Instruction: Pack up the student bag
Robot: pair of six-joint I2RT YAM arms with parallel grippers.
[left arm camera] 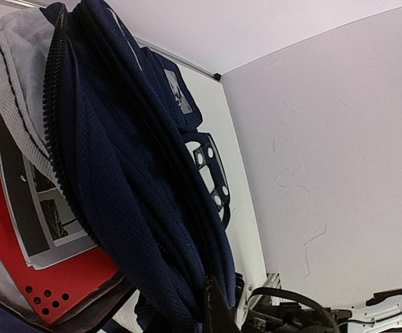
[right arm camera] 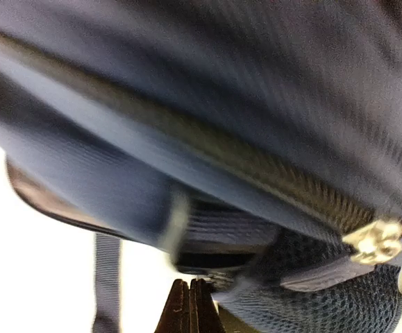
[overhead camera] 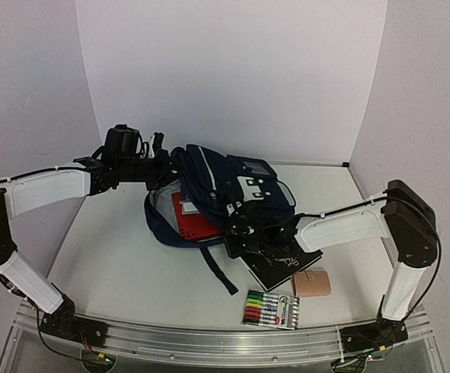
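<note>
The navy backpack [overhead camera: 228,175] lies on the table with its mouth open to the left. Inside it, a red folder [overhead camera: 193,224] shows, with a grey-framed picture item [left arm camera: 58,222] against it. At the raised edge of the bag's front panel, my left gripper [overhead camera: 176,167] is shut on the fabric, which runs down to its fingers in the left wrist view. My right gripper is low by the bag's front edge, its fingers together and nothing visible between them. A brass zipper pull [right arm camera: 375,241] hangs off to their right. A black notebook [overhead camera: 283,268] is partly under the right arm.
In front of the bag lie a pack of coloured markers [overhead camera: 271,309] and a pinkish-tan wallet [overhead camera: 312,284]. A loose strap [overhead camera: 218,270] trails from the bag onto the table. The table's left front is bare. White walls close in the back and sides.
</note>
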